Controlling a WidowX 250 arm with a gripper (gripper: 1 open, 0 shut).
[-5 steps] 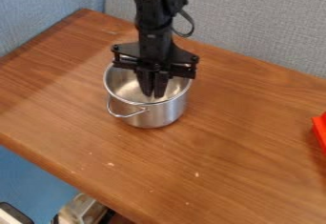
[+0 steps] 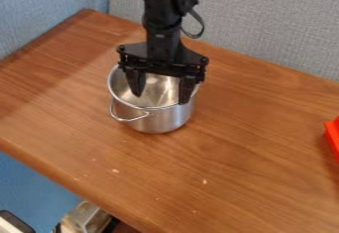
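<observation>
A silver metal pot point(image 2: 151, 118) with a side handle stands on the wooden table point(image 2: 239, 168), just left of the middle of the camera view. My black gripper point(image 2: 159, 85) is over the pot, open, its two fingers spread at either side of the pot's mouth and reaching down to about rim height. The pot's inside is partly hidden by the gripper, and I cannot tell whether the fingers touch it.
A red object point(image 2: 332, 138) is at the right edge of the table. The table is otherwise clear around the pot. Grey padded walls rise behind, and metal parts sit below the table's front-left edge.
About a second ago the fingers were close together in the middle of the pot's mouth; now they are spread wide. The pot looks to be in the same place.
</observation>
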